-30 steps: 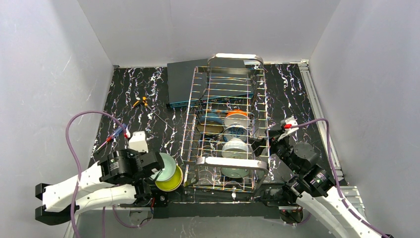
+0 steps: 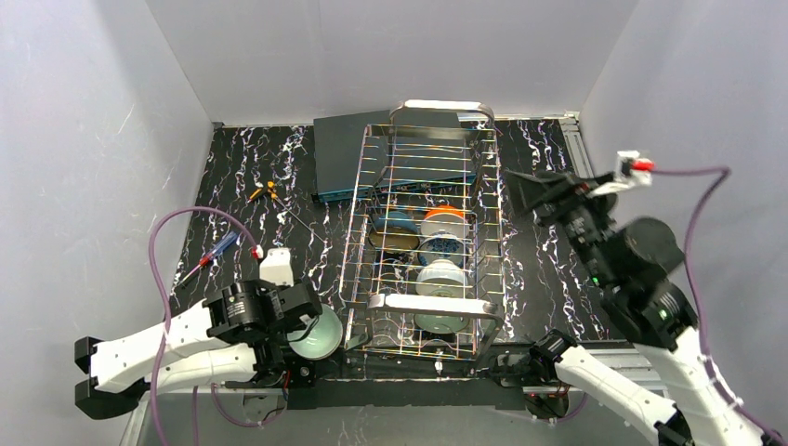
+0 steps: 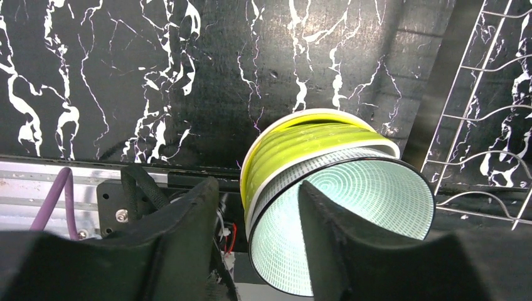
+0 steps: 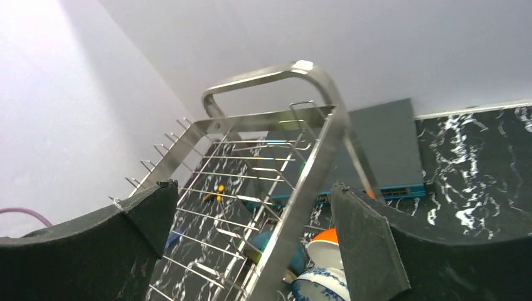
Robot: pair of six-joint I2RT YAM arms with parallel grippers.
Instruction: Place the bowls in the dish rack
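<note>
A stack of nested bowls [image 3: 320, 135], yellow and white with a pale green bowl [image 3: 357, 200] tilted on top, lies left of the rack's front. My left gripper is open around the stack's near-left rims, at least one finger over the green bowl. The wire dish rack [image 2: 432, 302] holds several bowls on its lower level, including an orange-rimmed one [image 4: 323, 251] and a blue patterned one [image 4: 313, 288]. My right gripper is open, raised beside the rack's right side, with the rack seen behind its fingers.
A dark flat box [image 2: 339, 149] lies behind the rack. Pliers [image 2: 265, 190] and screwdrivers [image 2: 218, 246] lie on the left marble surface. The rack's top level looks empty; grey walls enclose the sides and back.
My right arm has risen and moved right and toward the camera. My left gripper has shifted right, and the green bowl now sits further down-right, over the yellow one.
</note>
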